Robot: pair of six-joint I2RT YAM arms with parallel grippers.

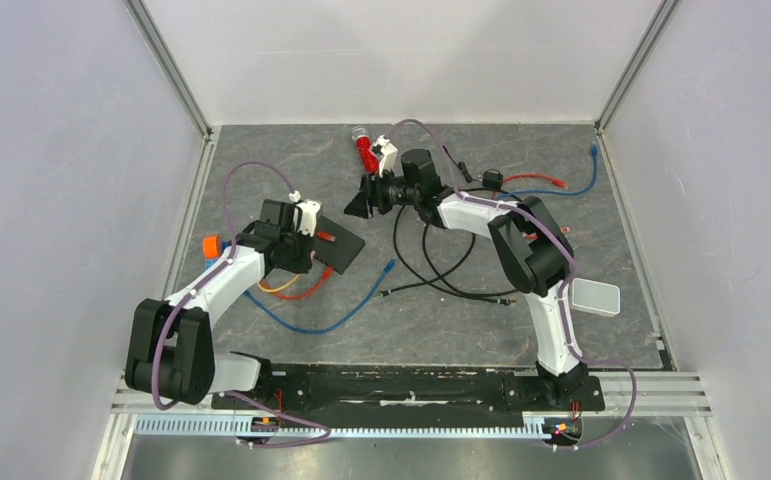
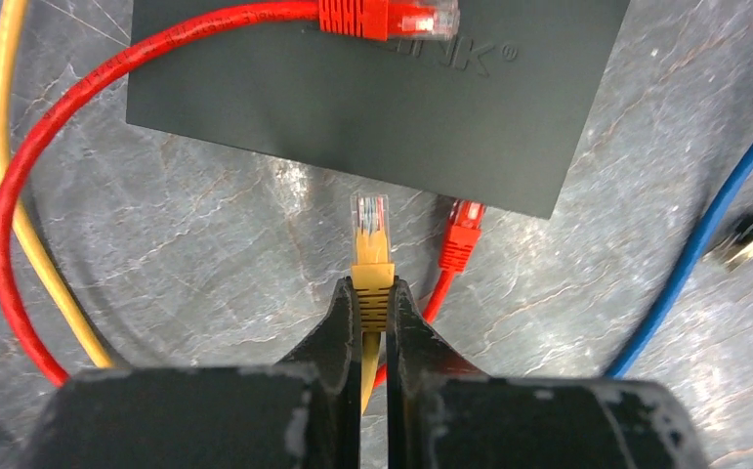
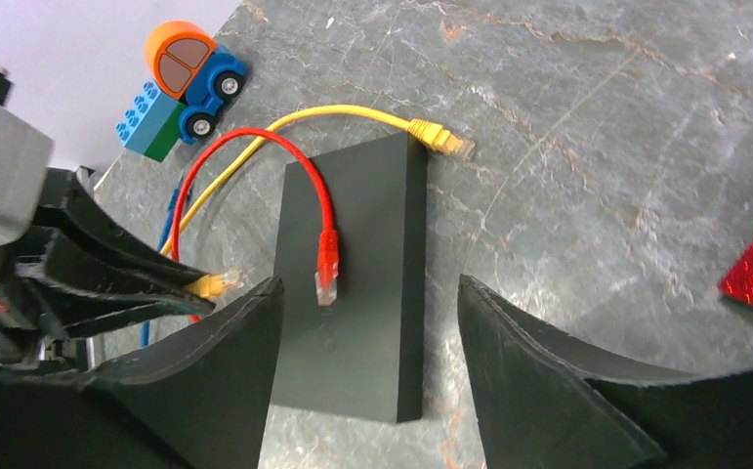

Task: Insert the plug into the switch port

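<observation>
In the left wrist view, my left gripper is shut on a yellow plug (image 2: pixel 372 256), clear tip pointing at the long side of the black switch (image 2: pixel 372 117); its tip is short of that edge. A red plug (image 2: pixel 460 234) sits at the same edge beside it. Another red plug (image 2: pixel 353 17) lies on top of the switch. My right gripper stands open, facing the switch (image 3: pixel 343 371), with nothing between its fingers. In the right wrist view the yellow cable's other plug (image 3: pixel 431 134) lies beyond the switch.
Blue cable (image 1: pixel 331 328) and black cables (image 1: pixel 461 295) lie on the grey mat. A red cylinder (image 1: pixel 364 147) is at the back, a toy truck (image 1: pixel 211 247) at the left, a white box (image 1: pixel 595 297) at the right.
</observation>
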